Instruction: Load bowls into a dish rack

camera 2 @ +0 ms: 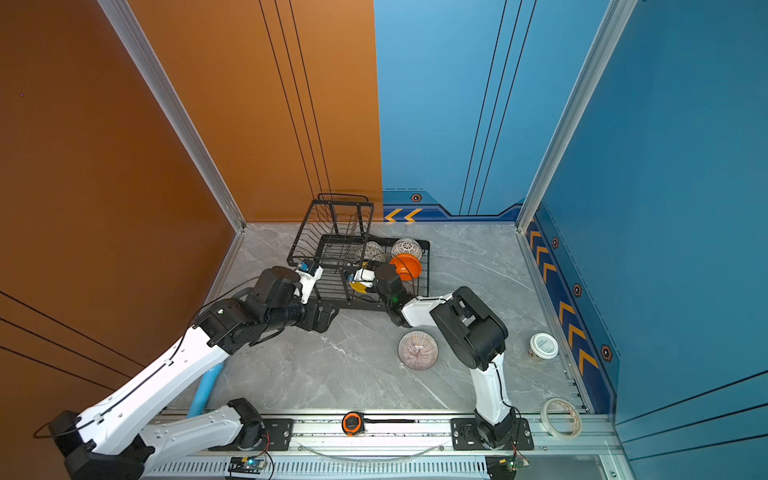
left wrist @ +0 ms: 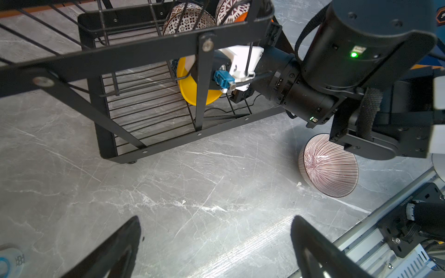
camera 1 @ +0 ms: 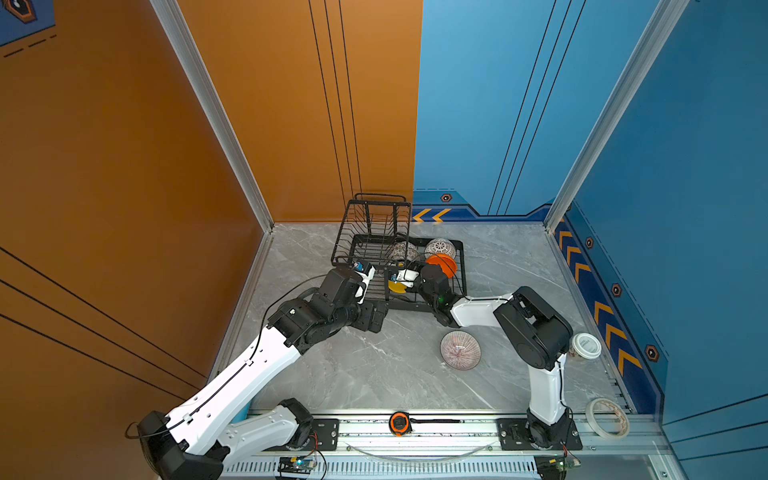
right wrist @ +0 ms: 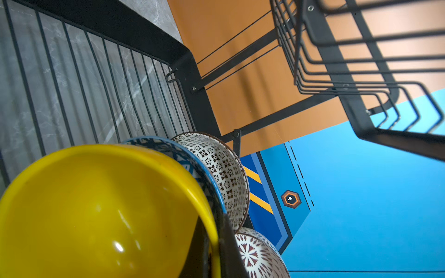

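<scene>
A black two-tier dish rack [camera 1: 414, 305] stands at the back of the table. Inside its lower tier, the yellow bowl [right wrist: 92, 199] sits on its side, and my right gripper is shut on its rim. Behind it are a blue-rimmed bowl [right wrist: 185, 159], a brown-patterned bowl [right wrist: 222, 169] and another patterned bowl [right wrist: 259, 257]. An orange bowl [camera 1: 441, 265] rests in the rack's right part. A striped pinkish bowl [camera 1: 461, 350] lies upright on the table in front. My left gripper is open and empty, over bare table before the rack.
The raised upper basket [camera 1: 372, 228] overhangs the rack's left side, close to both arms. A white-lidded tub [camera 1: 586, 345] and a tape roll [camera 1: 608, 418] are at the right. A tape measure [camera 1: 400, 423] lies on the front rail. The front middle table is occupied by the striped bowl.
</scene>
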